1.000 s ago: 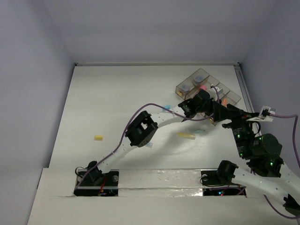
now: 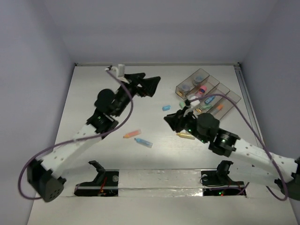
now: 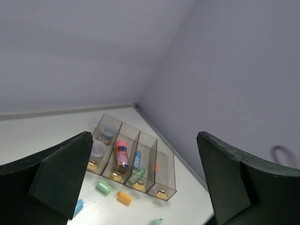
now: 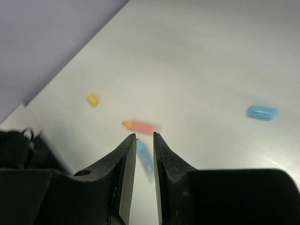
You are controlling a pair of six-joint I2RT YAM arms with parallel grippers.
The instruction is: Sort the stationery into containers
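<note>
My left gripper (image 2: 152,86) is open and empty, raised over the middle of the table. My right gripper (image 2: 169,123) is over the table front-left of the clear divided box (image 2: 180,89); its fingers are close together with a narrow gap, nothing visibly held. Through and beyond that gap a blue marker (image 4: 144,157) and an orange marker (image 4: 140,126) lie on the table. A blue block (image 2: 166,108) lies by itself. Near the box are a green block (image 3: 103,188) and an orange block (image 3: 123,198). A yellow marker (image 2: 186,136) sits partly under the right arm.
Inside the box are a pink bottle (image 3: 122,154), a blue item (image 3: 137,159), a green item (image 3: 138,176) and clear round items (image 3: 107,132). A yellow block (image 4: 93,100) lies far left, hidden from above by the left arm. The table's back left is clear.
My left arm has swung back and left, away from the box, uncovering the blue block and orange marker. The right arm has reached left across the table, now hiding a green marker.
</note>
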